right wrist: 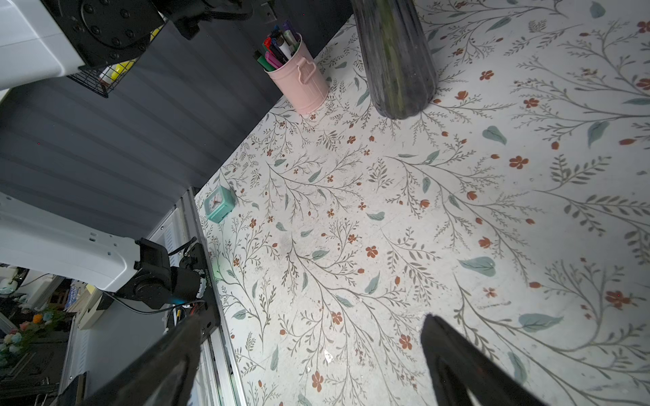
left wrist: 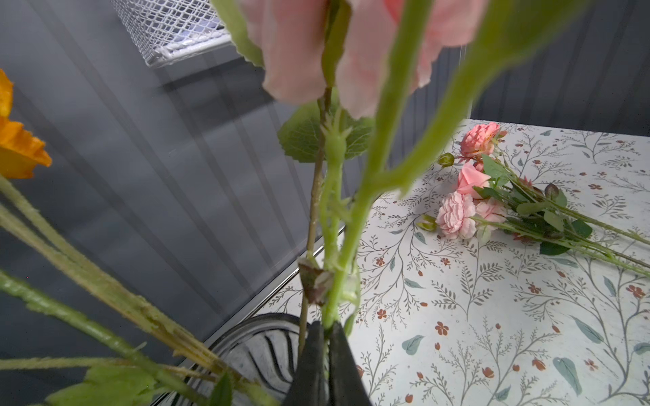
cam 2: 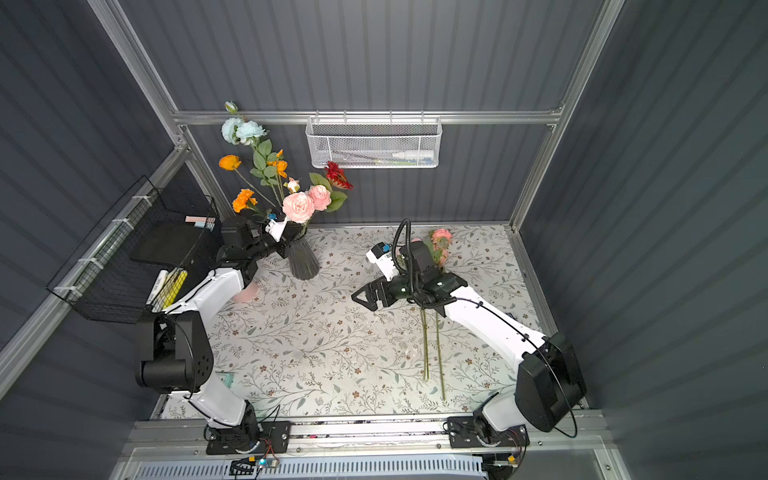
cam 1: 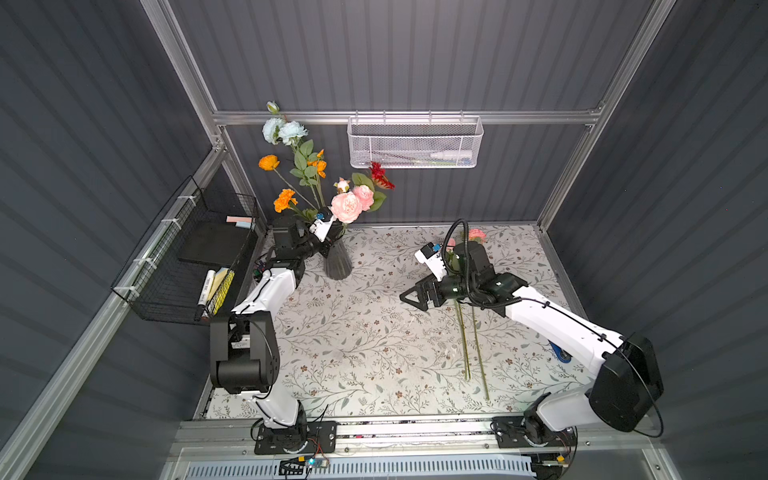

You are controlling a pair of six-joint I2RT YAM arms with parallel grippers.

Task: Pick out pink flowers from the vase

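A grey vase (cam 1: 337, 262) at the back left holds pink flowers (cam 2: 297, 206) among orange, red and pale blue ones. My left gripper is shut at the pink flowers' green stems above the vase mouth; whether a stem is between its tips or behind them is hard to tell. My right gripper (cam 1: 417, 297) stands open over the middle of the table, empty. Right of it, several pink flowers (left wrist: 457, 215) lie on the table with long stems toward the front, partly hidden by the right arm in the top views.
A black wire basket (cam 1: 172, 288) hangs on the left wall and a white mesh basket (cam 2: 373, 140) on the back wall. A pink pen cup (right wrist: 304, 88) stands left of the vase, and a small teal object (right wrist: 220, 203) near the left edge. The front middle table is clear.
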